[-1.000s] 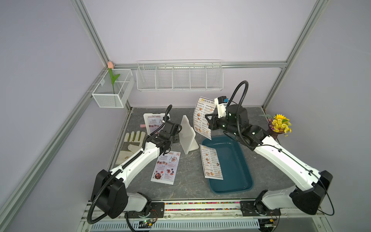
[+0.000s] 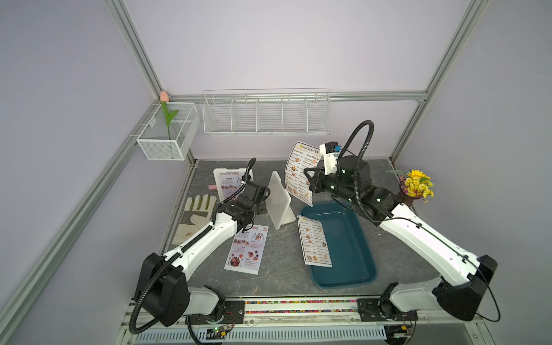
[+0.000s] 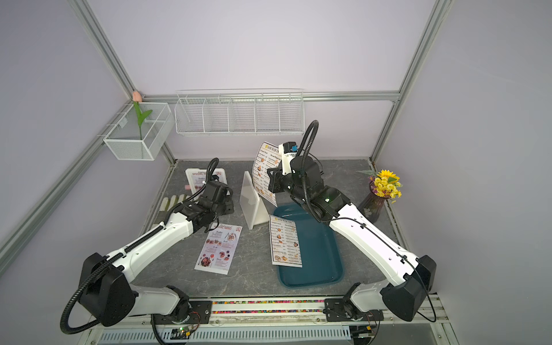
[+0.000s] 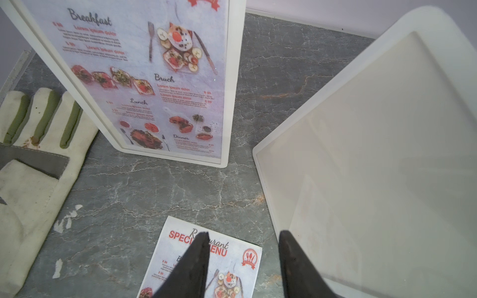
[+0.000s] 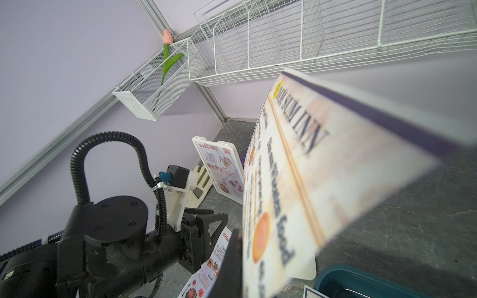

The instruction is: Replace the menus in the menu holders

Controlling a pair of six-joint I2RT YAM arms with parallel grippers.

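Observation:
My right gripper (image 2: pixel 308 175) is shut on the edge of a Dim Sum Inn menu (image 2: pixel 297 172), which hangs upright and curved above the table; in the right wrist view the sheet (image 5: pixel 293 173) hides most of the fingers. Behind the standing empty white holder (image 2: pixel 278 201) this menu appears. My left gripper is open, nothing between its fingertips, to the left of that blank holder (image 4: pixel 367 159). A second holder with a Special Menu in it (image 4: pixel 149 84) stands back left. On the table lies a loose Special Menu sheet (image 2: pixel 247 249).
Another Dim Sum menu (image 2: pixel 314 241) lies across the left rim of the blue tray (image 2: pixel 359 253). A work glove (image 2: pixel 192 221) is at the left, and a flower vase (image 2: pixel 407 198) at the right. White wire baskets (image 2: pixel 267 113) hang at the back.
The menu in my right gripper has shifted and turned slightly, with the right arm drifting a little to the right. The left arm has hardly moved.

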